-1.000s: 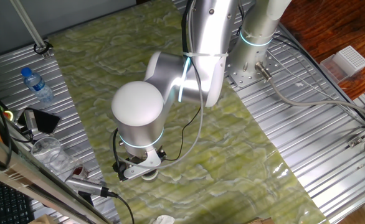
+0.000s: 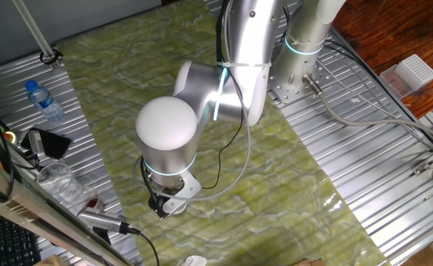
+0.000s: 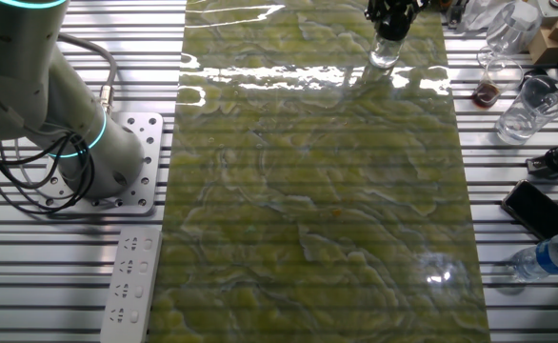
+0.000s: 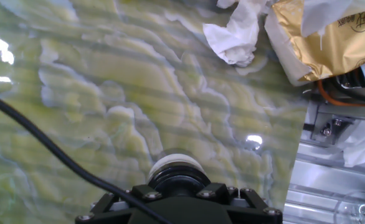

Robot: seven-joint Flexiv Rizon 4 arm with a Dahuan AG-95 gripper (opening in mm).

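Observation:
In exterior view 2, my gripper (image 3: 393,13) is at the far edge of the green marbled mat, cut off by the frame top. A clear glass vessel (image 3: 386,51) is directly beneath it, its upper part hidden among the fingers. The wrist view has a round black part with a pale rim (image 4: 175,160) between the two sides of my gripper. Whether the fingers press on it cannot be told. From exterior view 1, the arm's end mostly covers my gripper (image 2: 168,209).
White tissue (image 4: 235,34) and a gold packet (image 4: 326,46) lie ahead in the wrist view. Glasses (image 3: 531,107), a phone (image 3: 543,210) and a water bottle (image 3: 548,255) stand or lie beside the mat. A black cable (image 4: 48,146) crosses near the gripper. Most of the mat (image 3: 308,210) is clear.
The bracket and gripper at the arm's end have turned about the wrist axis. The arm's end has shifted slightly right in exterior view 1; the surrounding objects have stayed put.

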